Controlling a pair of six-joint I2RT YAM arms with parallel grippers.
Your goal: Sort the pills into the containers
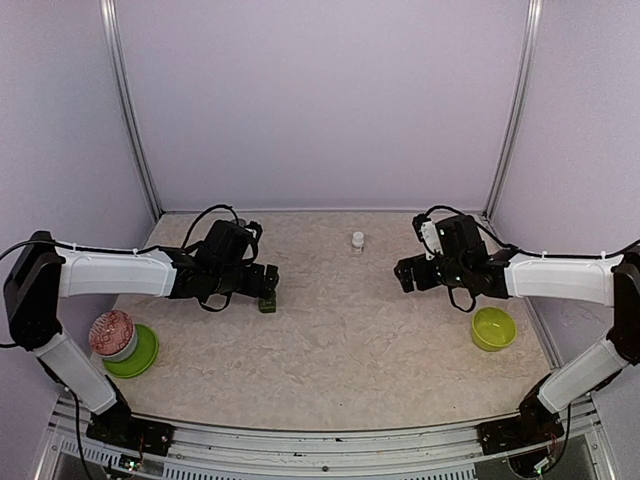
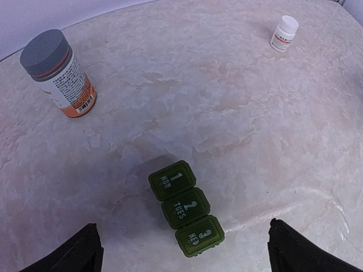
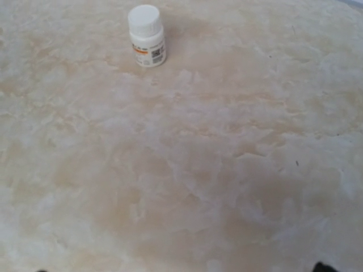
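Note:
A dark green pill box (image 2: 185, 208) with three lidded compartments, marked MON, TUES and WED, lies on the table; in the top view the left gripper partly covers it (image 1: 267, 303). Above it my left gripper (image 1: 268, 281) hovers open, its fingers (image 2: 295, 249) apart at either side of the wrist view. A small white bottle (image 1: 358, 241) stands capped and upright at the back middle, ahead of my right gripper in its wrist view (image 3: 147, 37). My right gripper (image 1: 405, 275) is open over bare table at the right. No loose pills show.
A larger bottle with a grey lid (image 2: 59, 73) stands behind the pill box. On the left, a red-patterned bowl (image 1: 112, 333) sits on a green plate (image 1: 148, 352); a yellow-green bowl (image 1: 493, 328) is at the right. The table's middle and front are clear.

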